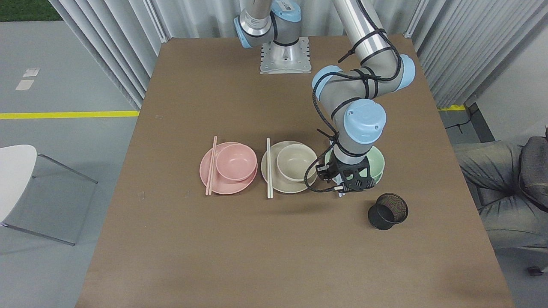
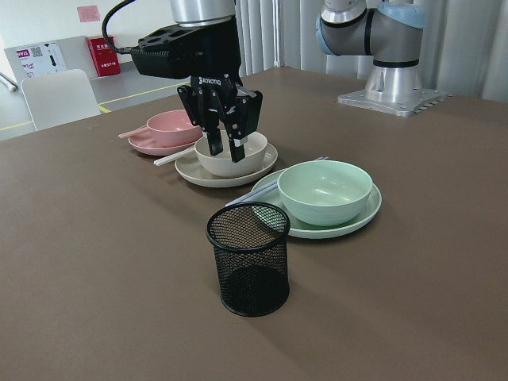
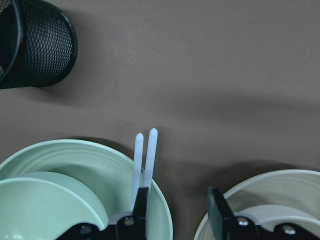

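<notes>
My gripper [image 2: 226, 147] stands open above the cream and green settings; in the wrist view its fingers straddle the gap between them, one over the light-blue chopsticks [image 3: 150, 155]. The green bowl [image 2: 324, 190] sits on a green plate [image 3: 85, 158]. The cream bowl [image 1: 296, 160] sits on a cream plate [image 1: 280, 185], with cream chopsticks [image 1: 269, 169] on its left. The pink bowl [image 1: 236, 160] and pink plate [image 1: 226, 188] with pink chopsticks [image 1: 210, 167] are furthest left. A black mesh cup [image 2: 251, 274] stands upright in front of the green setting.
The brown table [image 1: 272, 241] is otherwise clear in front and behind the dishes. My own arm [image 1: 285, 56] stands at the back edge. A white chair [image 1: 15, 174] and a seated person [image 1: 508, 195] are beside the table.
</notes>
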